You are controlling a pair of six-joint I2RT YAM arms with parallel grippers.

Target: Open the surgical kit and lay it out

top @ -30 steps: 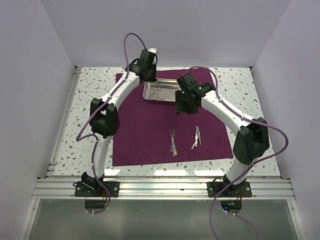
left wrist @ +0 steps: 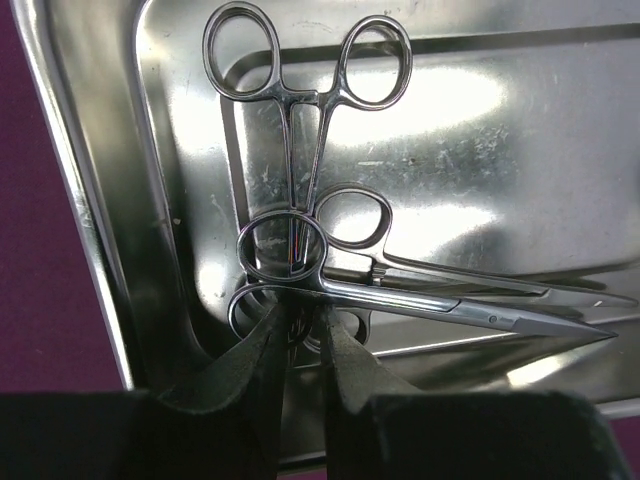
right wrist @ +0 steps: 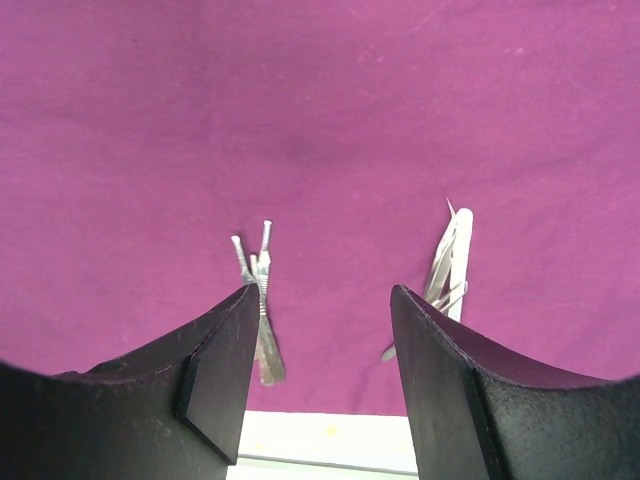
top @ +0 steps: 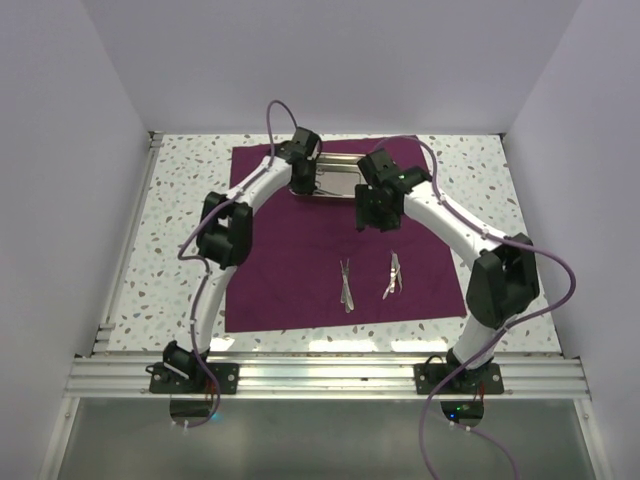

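Note:
The steel tray (left wrist: 440,130) lies at the back of the purple cloth. In the left wrist view it holds several ringed instruments: an upper pair of forceps (left wrist: 312,100), scissors (left wrist: 420,305) lying across, and another instrument (left wrist: 470,275) beneath. My left gripper is down in the tray over the lower rings, its fingertips close together; whether anything is between them is unclear. My right gripper hangs open above the cloth, to the right of the tray, with nothing between its fingers.
On the front half of the cloth (top: 280,280) lie two groups of slim instruments, one in the middle (top: 346,285) and one to the right (top: 393,275). The cloth's front left is clear.
My left gripper has come down and toward me from above the tray's back edge into the tray. The tray appears shifted slightly. The right arm has barely moved.

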